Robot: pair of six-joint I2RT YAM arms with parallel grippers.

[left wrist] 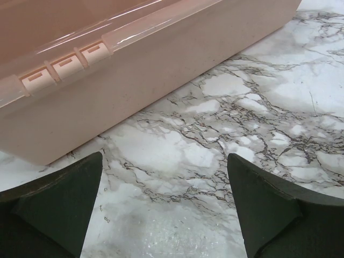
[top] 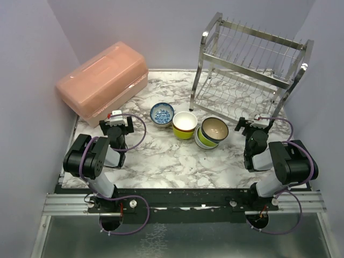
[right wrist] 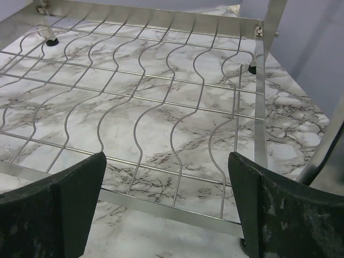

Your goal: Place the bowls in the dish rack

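Observation:
Several bowls stand in the middle of the table: a blue-patterned bowl [top: 162, 114], a white bowl [top: 185, 120] atop a yellow-green one [top: 183, 134], and a brown-lined dark bowl [top: 215, 129] tilted over a green bowl [top: 204, 139]. The two-tier metal dish rack [top: 244, 70] stands at the back right, its shelves empty; the lower wire shelf [right wrist: 142, 102] fills the right wrist view. My left gripper [top: 116, 124] is open by the pink box, nothing between its fingers. My right gripper [top: 254, 126] is open before the rack's front edge, its fingers [right wrist: 70, 201] apart and empty.
A large closed pink box [top: 105, 80] takes up the back left, close to my left gripper. Rack legs [top: 198, 86] reach the table behind the bowls. The marble tabletop [top: 166, 169] is clear in front of the bowls.

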